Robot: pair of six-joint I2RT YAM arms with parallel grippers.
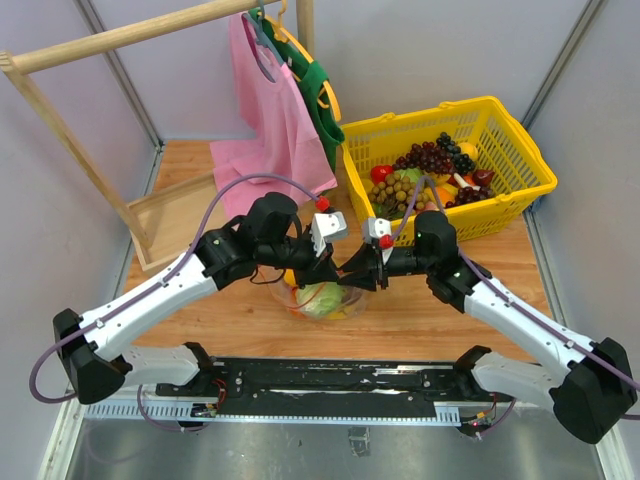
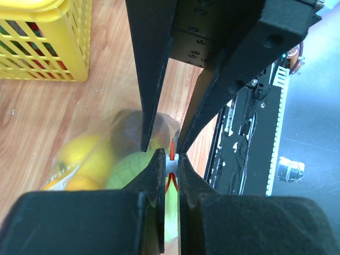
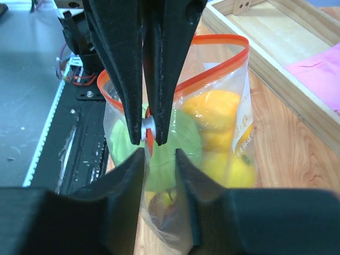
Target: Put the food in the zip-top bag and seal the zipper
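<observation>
The clear zip bag (image 1: pixel 347 306) holds food: a green cabbage (image 3: pixel 180 133) and yellow fruit (image 3: pixel 213 109) show through it. An orange zipper strip (image 3: pixel 226 62) runs round its mouth, which gapes toward the wooden tray side in the right wrist view. My left gripper is shut on the small white zipper slider (image 2: pixel 171 166), at the end of the mouth nearer the right arm. My right gripper faces it, fingers part open, its fingertips on either side of the strip close to the slider. Whether they touch the strip I cannot tell.
A yellow basket (image 1: pixel 452 219) of fruit stands at the back right. Pink cloth (image 1: pixel 270 130) hangs from a wooden rack above a shallow wooden tray (image 1: pixel 165 225) at the back left. Bare table lies in front of the bag. Both arms are very close together.
</observation>
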